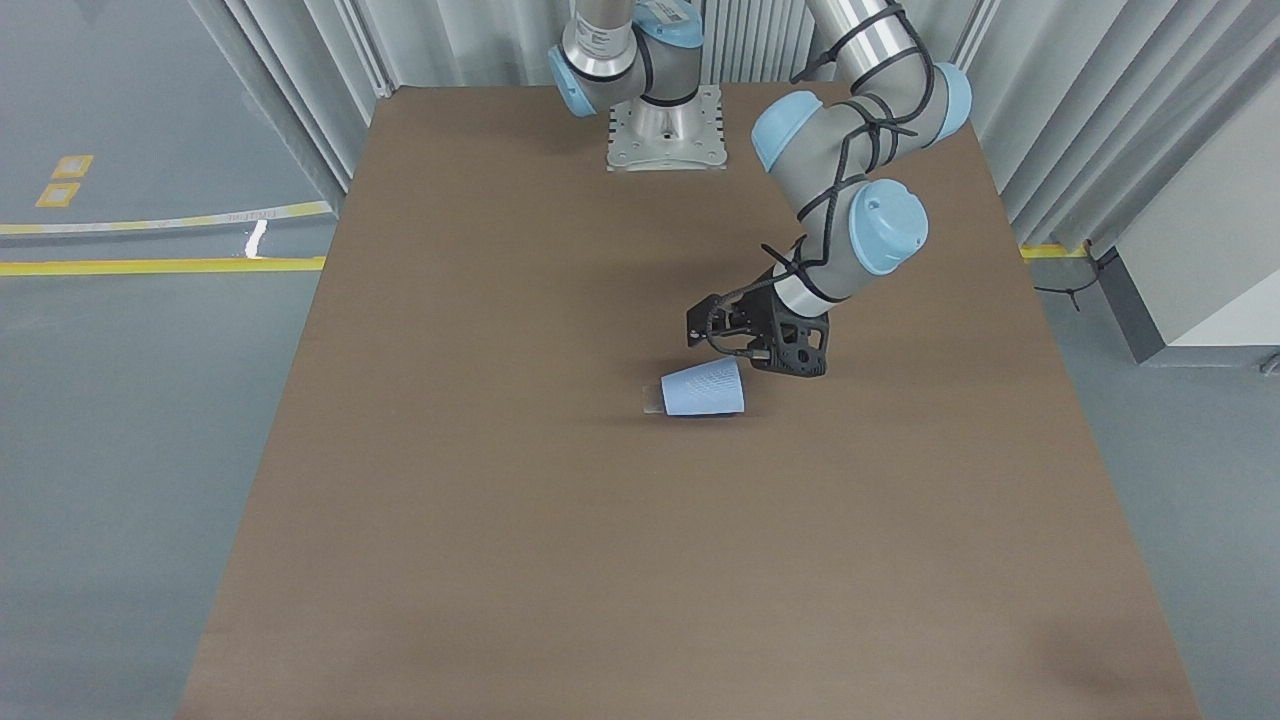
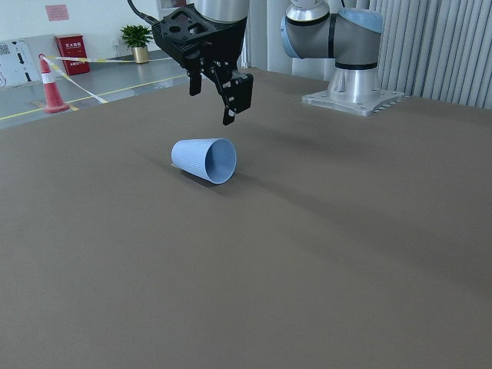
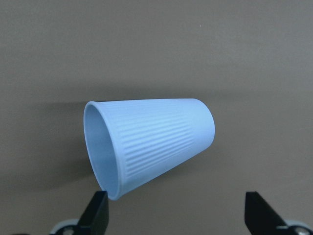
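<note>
A light blue ribbed cup lies on its side on the brown table. In the left view the cup shows its open mouth toward the right, and in the wrist view the cup has its mouth to the left. My gripper hangs above it, fingers apart and empty. The wrist view shows the two fingertips at the bottom edge, wide apart, below the cup. In the front view the gripper's black body is just behind and above the cup.
The robot's base plate stands at the table's back. The table is otherwise bare, with free room all round the cup. A traffic cone stands on the floor beyond.
</note>
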